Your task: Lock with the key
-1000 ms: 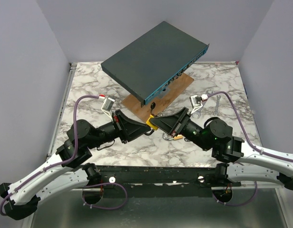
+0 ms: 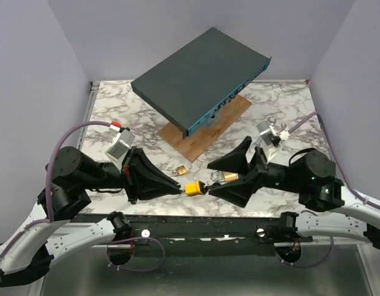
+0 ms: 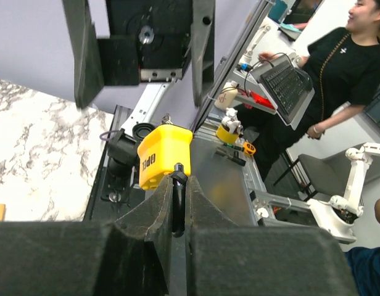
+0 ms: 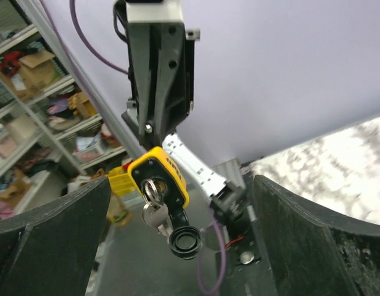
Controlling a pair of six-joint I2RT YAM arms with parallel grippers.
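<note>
A yellow block-like lock [image 2: 194,188] hangs in the air between both arms, lettering on one side. My left gripper [image 2: 180,189] is shut on its end; in the left wrist view a thin black piece [image 3: 179,203] of it sits between the fingertips. Facing my right gripper [image 2: 210,177], the lock's other face [image 4: 154,177] bears a ring with silver keys [image 4: 155,214] and a dangling black loop-shaped cover [image 4: 185,242]. The right fingers [image 4: 60,237] stand apart, touching nothing. Whether a key sits in the keyhole is unclear.
A brass padlock [image 2: 180,170] and another with a long shackle [image 2: 228,176] lie on the marble table [image 2: 116,111]. Behind them, a large dark box [image 2: 202,74] leans above a wooden board [image 2: 193,147]. Wrenches [image 2: 273,121] lie at the right.
Both arms had the lock between them earlier, the right gripper closed around its far end. Now the right fingers have spread and drawn back rightward, while the left gripper and lock have shifted and turned.
</note>
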